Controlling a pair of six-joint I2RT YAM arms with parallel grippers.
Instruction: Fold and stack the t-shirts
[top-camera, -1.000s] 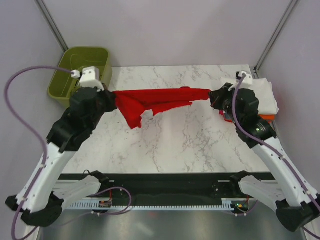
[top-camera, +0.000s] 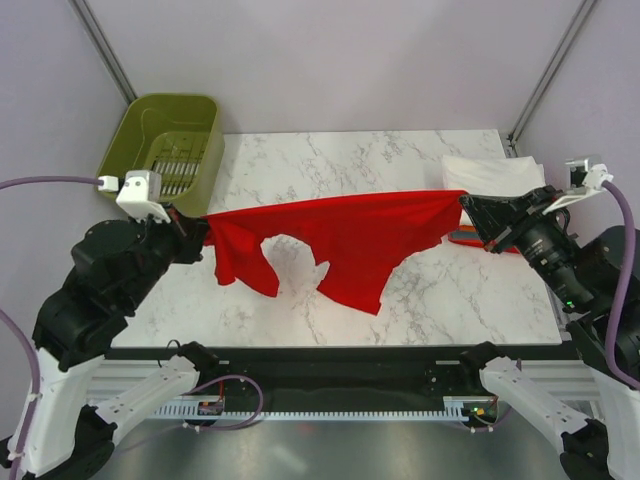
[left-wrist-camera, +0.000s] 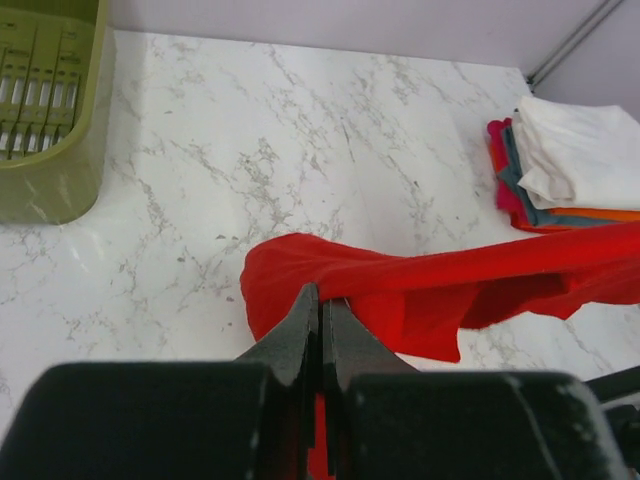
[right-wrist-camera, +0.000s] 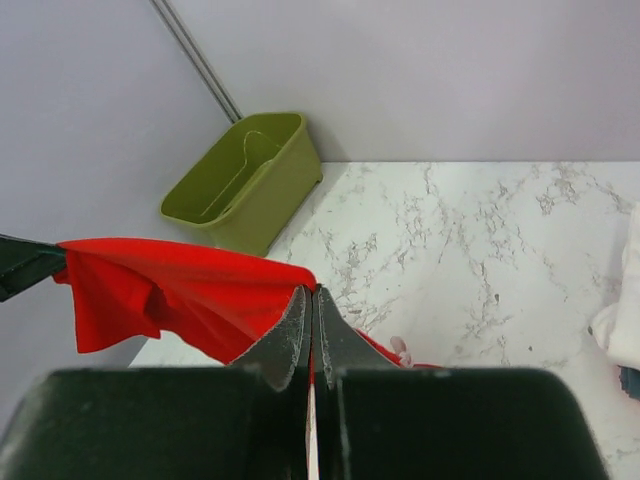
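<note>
A red t-shirt (top-camera: 350, 250) hangs stretched between my two grippers above the marble table (top-camera: 330, 160), its lower part draping downward. My left gripper (top-camera: 200, 225) is shut on its left upper corner, beside the green bin. My right gripper (top-camera: 470, 210) is shut on the other upper corner, near the folded stack. In both wrist views the red cloth runs to the closed fingertips.
A green bin (top-camera: 140, 120) stands at the back left. A stack of folded shirts (left-wrist-camera: 580, 150), white on top with orange, teal and red below, lies at the back right. The table's back middle is clear.
Both grippers have moved outward and toward the front, stretching the red shirt wider. Its lower part has swung forward.
</note>
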